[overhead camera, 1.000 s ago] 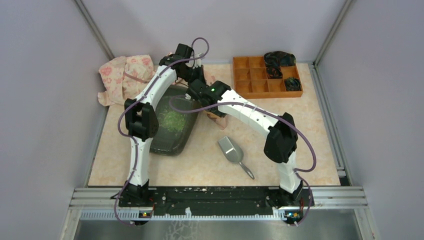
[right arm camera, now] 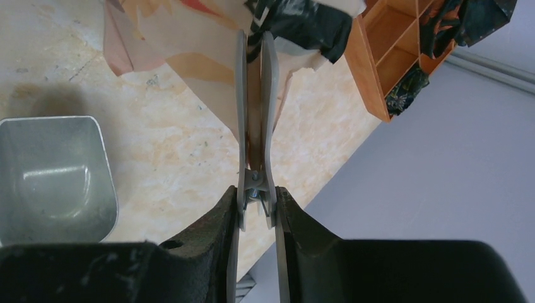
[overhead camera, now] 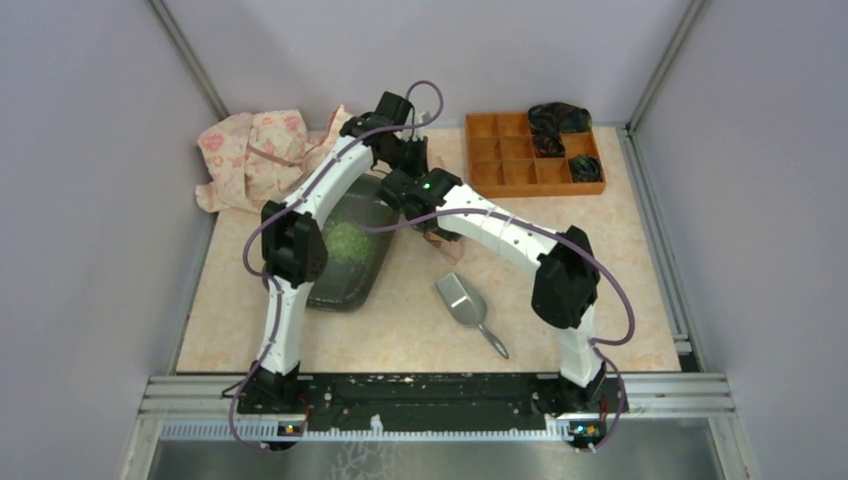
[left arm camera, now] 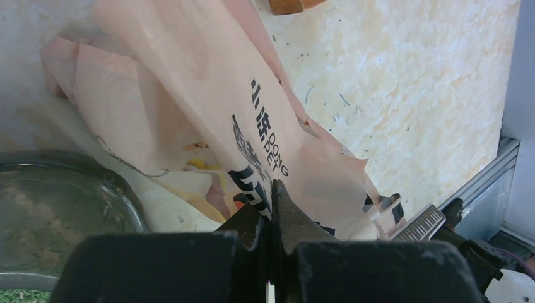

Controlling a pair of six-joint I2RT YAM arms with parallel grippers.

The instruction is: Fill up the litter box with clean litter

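Observation:
A pale pink litter bag (left arm camera: 170,82) with black print lies creased on the table, mostly hidden under the arms in the top view. In the left wrist view my left gripper is shut, with a thin fold of the bag drawn between its fingertips. My right gripper is shut on a grey clip (right arm camera: 271,95), whose two long sides stand at the bag's edge. Whether the clip grips the bag cannot be made out. The dark green litter box (overhead camera: 352,290) sits left of the bag, with a patch of green litter (overhead camera: 347,243) inside.
A metal scoop (overhead camera: 462,300) lies on the table right of the box. At the back right is a wooden compartment tray (overhead camera: 488,187) with dark plastic bags (overhead camera: 548,125). A folded floral cloth (overhead camera: 245,160) rests at the back left. The front right is clear.
Both arms have shifted to the right, the left one further. The visible bag part has also moved slightly right, but the box has stayed put. The scoop has stayed put.

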